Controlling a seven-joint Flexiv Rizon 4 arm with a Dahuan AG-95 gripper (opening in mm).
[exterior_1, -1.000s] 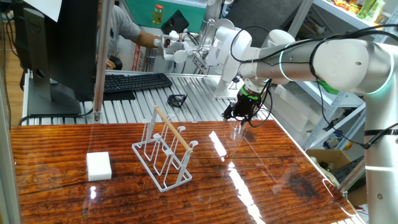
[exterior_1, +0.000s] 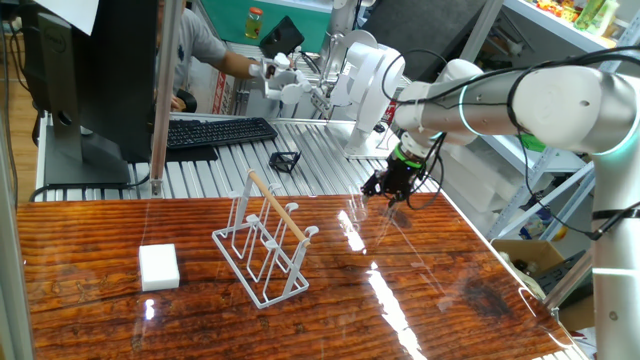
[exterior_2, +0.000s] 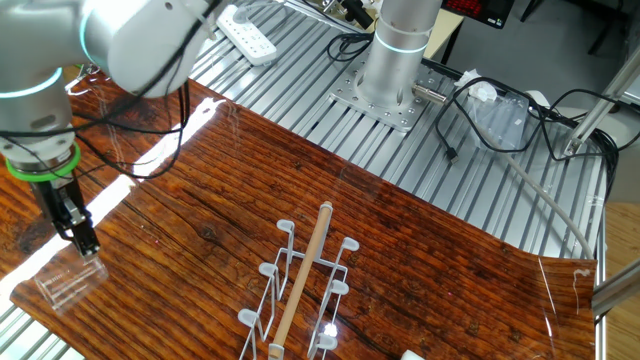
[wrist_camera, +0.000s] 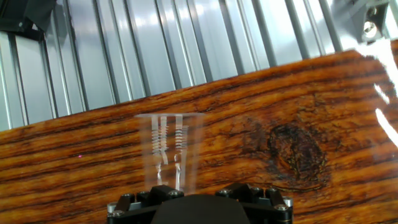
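A clear cup (wrist_camera: 171, 146) shows in the wrist view, its wide rim toward the table's edge and its narrower end close to the gripper's left finger. In exterior view 2 the cup (exterior_2: 72, 284) appears tilted just below the tip of my gripper (exterior_2: 88, 245). Exterior view 1 puts the gripper (exterior_1: 375, 186) near the wooden table's far edge, with only a faint outline of the cup beneath. A dark housing covers part of the fingers, so whether they grip the cup cannot be made out. A white rack (exterior_1: 262, 300) with a wooden top bar stands left of the gripper.
A small white block (exterior_1: 158, 267) sits left of the rack. Beyond the glossy wooden table (exterior_1: 90, 225) lies a ribbed metal surface with a keyboard (exterior_1: 220, 132) and a small black frame (exterior_1: 284, 161). The table's right side is clear.
My gripper has shifted slightly to the right in exterior view 1. The clear cup's outline beneath it has moved left and become fainter. The rack and white block have stayed put.
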